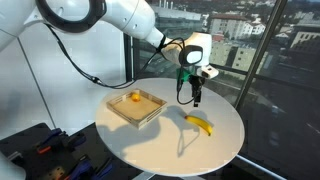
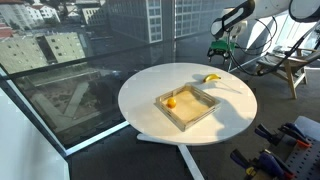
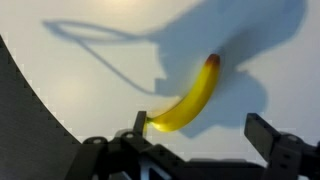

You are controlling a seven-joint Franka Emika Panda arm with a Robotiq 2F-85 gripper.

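Note:
A yellow banana lies on the right part of the round white table. In the wrist view the banana shows beyond and between my two fingers, with its dark tip pointing up. My gripper hangs in the air over the table, a little behind the banana and apart from it. Wide apart stand the fingertips in the wrist view, nothing held between them; the gripper is open. Its shadow falls on the table around the banana.
A shallow wooden tray with an orange fruit inside stands on the left part of the table. In the second exterior view the tray sits well apart from the banana. Bare tabletop lies between them.

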